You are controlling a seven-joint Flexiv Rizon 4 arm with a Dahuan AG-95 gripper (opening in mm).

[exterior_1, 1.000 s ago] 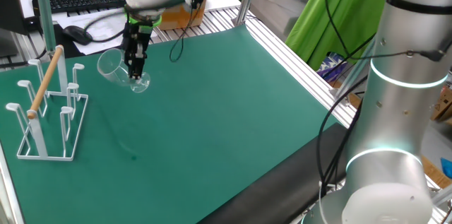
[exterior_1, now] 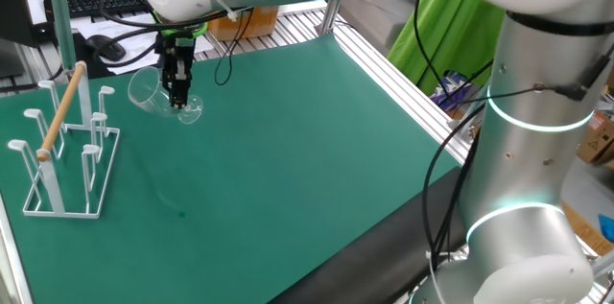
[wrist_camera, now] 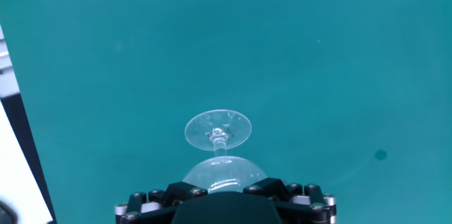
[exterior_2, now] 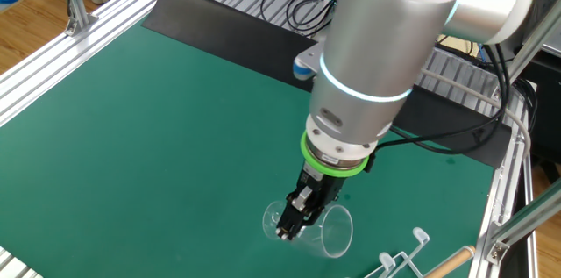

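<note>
A clear stemmed glass point(exterior_1: 147, 93) is tipped on its side near the rack, its bowl to the left and its round foot to the right in exterior view 1. My gripper point(exterior_1: 178, 105) points down and is shut on the glass around where bowl meets stem. Exterior view 2 has the narrow fingertips of the gripper point(exterior_2: 285, 235) between the foot and the bowl of the glass point(exterior_2: 337, 231). From the wrist, the foot of the glass point(wrist_camera: 218, 129) shows ahead of the gripper, whose fingertips are hidden. Whether the glass touches the mat cannot be told.
A white wire rack point(exterior_1: 72, 214) with upright prongs and a wooden handle point(exterior_1: 61, 112) stands left of the glass. The green mat point(exterior_1: 288, 170) is bare across its middle and right. Behind it lie a mouse point(exterior_1: 106, 48), a keyboard and a cardboard box point(exterior_1: 242, 26).
My wrist and upper arm have swung left in exterior view 1. The glass has turned slightly along with the gripper, its bowl shifting a little left. The rack has stayed put.
</note>
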